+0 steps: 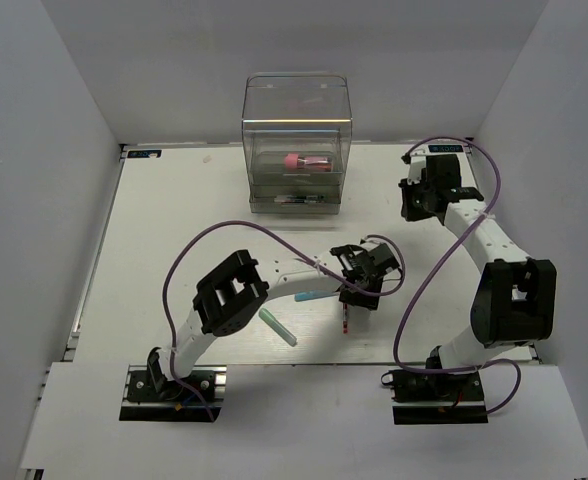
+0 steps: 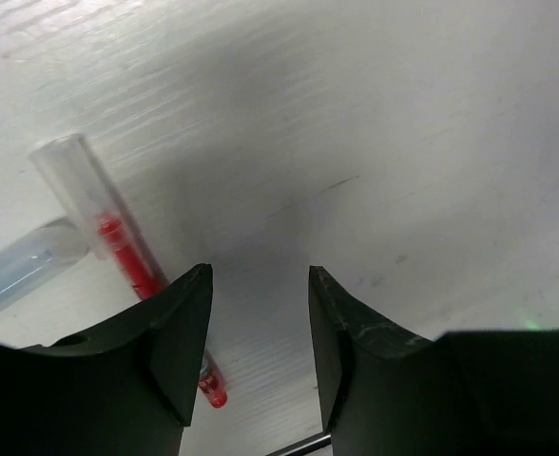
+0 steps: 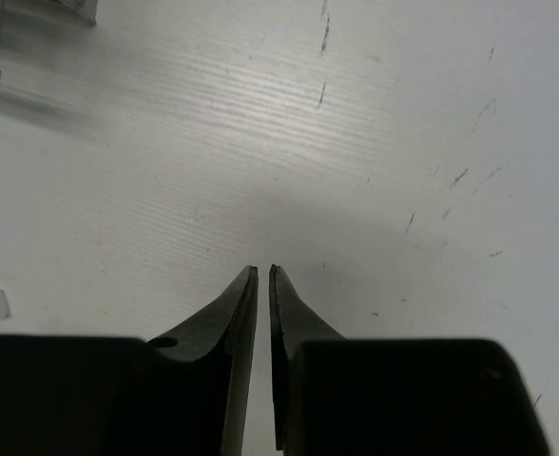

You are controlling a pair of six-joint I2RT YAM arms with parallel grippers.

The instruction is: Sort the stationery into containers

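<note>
My left gripper stands part open low over the table, nothing visible between its fingers. A clear-capped red pen lies just left of and under it, beside a translucent tube. In the top view a green stick and a blue item lie near that arm. My right gripper hangs over bare table at the right, fingers a narrow gap apart and empty. The clear tiered organizer at the back holds a pink item and some thin items in the bottom level.
Walls enclose the white table at back and sides. The left half and the right back are largely clear. A dark thin object lies at the bottom of the left wrist view.
</note>
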